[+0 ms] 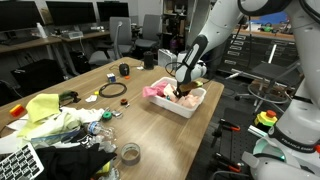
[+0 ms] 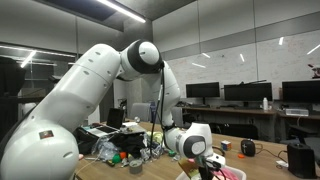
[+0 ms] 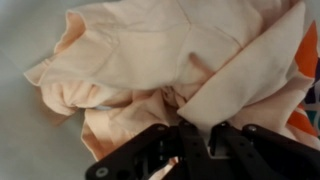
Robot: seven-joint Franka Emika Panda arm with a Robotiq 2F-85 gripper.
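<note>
In the wrist view, a pale peach cloth [image 3: 150,45] fills most of the picture, bunched in folds. My gripper is shut on a fold of this cloth, and the fabric hides the fingertips. In exterior view 1 the arm reaches down into a white bin [image 1: 175,106] on the table, with the gripper [image 1: 183,94] low among the cloths inside. A pink cloth [image 1: 155,90] lies at the bin's left end. Orange patches [image 3: 306,52] show at the wrist view's right edge, beside the peach cloth.
White, yellow and black cloths [image 1: 50,125] lie heaped on the table's left side. A roll of tape [image 1: 130,153] sits near the front, and a black cable coil [image 1: 113,90] farther back. Bare table [image 1: 155,140] lies in front of the bin.
</note>
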